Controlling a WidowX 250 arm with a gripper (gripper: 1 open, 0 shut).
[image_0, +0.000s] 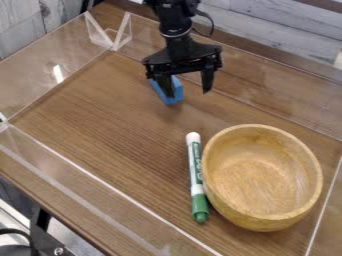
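Observation:
The black gripper (183, 72) hangs over the upper middle of the wooden table, its two fingers pointing down, the left one in front of a small blue object (170, 92). The blue object sits beneath and slightly left of the wrist, partly hidden by the gripper. Whether the fingers touch it, and how wide they stand, is unclear.
A large tan oval bowl (261, 177) fills the lower right. A white marker with a green end (197, 175) lies upright in the picture along the bowl's left side. The left and middle of the table (94, 140) are clear. Clear plastic stands at the upper left edge.

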